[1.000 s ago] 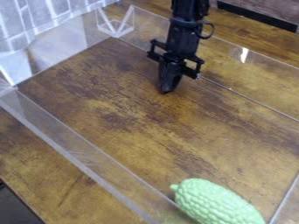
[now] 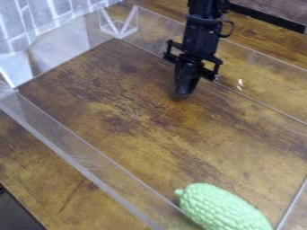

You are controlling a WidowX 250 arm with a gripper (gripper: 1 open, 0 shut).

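Observation:
My black gripper [image 2: 186, 77] reaches down from the top of the view into the back middle of a clear-walled tray, its tip low over the wooden floor [image 2: 132, 117]. It looks shut, with nothing visible between its dark fingers. A pale green, bumpy corn-like toy [image 2: 223, 208] lies at the bottom right, well apart from the gripper.
Clear plastic walls [image 2: 78, 160] edge the work area on several sides. A light, checked cloth [image 2: 24, 22] is at the top left. The middle of the wooden floor is bare.
The gripper and arm have shifted a little to the right since one second ago. The green toy has not moved.

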